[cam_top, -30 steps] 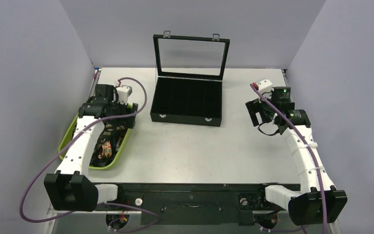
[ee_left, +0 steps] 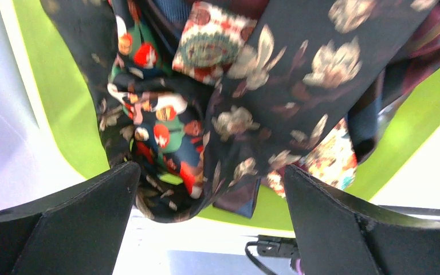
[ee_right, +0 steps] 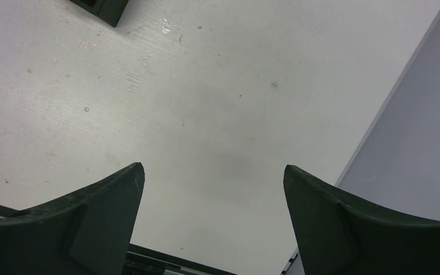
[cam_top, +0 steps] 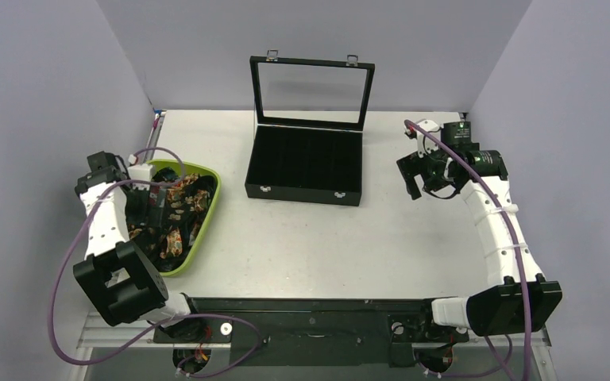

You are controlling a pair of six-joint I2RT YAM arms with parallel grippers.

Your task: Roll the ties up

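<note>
Several dark patterned ties [cam_top: 173, 230] lie heaped in a green basket [cam_top: 211, 208] at the table's left. Above that heap, my left gripper stands open in the left wrist view, its fingers [ee_left: 74, 223] spread wide apart. A black tie with pale flowers [ee_left: 275, 103] and one with red and green figures [ee_left: 166, 126] show beneath it. At the centre back is an empty black box [cam_top: 306, 163], divided into compartments, its clear lid raised. Over bare table at the right, my right gripper is open with nothing between its fingers.
White tabletop [cam_top: 302, 254] is clear in the middle and on the right. Grey walls [cam_top: 572, 175] close in at the left, right and back. Purple cables [cam_top: 63, 270] hang along both arms.
My left arm has swung left from the basket's right rim to over its left part. The right arm has shifted only slightly. The box and basket have not moved.
</note>
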